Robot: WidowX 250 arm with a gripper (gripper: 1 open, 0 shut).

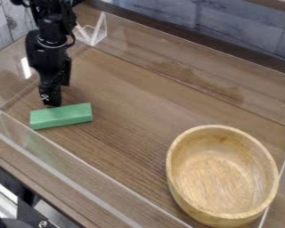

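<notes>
The black robot gripper (50,96) hangs low over the wooden table at the left, its fingers open and pointing down just behind a green rectangular block (61,116). Whether the fingertips touch the table is hard to tell. I see nothing clearly between them.
A round, empty wooden bowl (221,175) sits at the front right. The middle and back of the table (169,80) are clear. The table's edge runs along the lower left.
</notes>
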